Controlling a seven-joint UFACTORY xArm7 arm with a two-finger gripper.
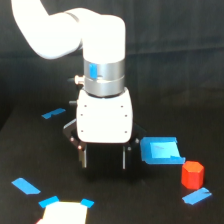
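The white arm's gripper hangs over the middle of the dark table, its two thin fingers pointing down and apart, with nothing visible between them. To its right lies a blue taped square. A red hexagonal block sits at the right, in front of that square. A pale cream object is at the front left, partly cut off by the frame edge.
Blue tape strips mark the table at the left, back left and front right. The centre foreground and far left are mostly clear.
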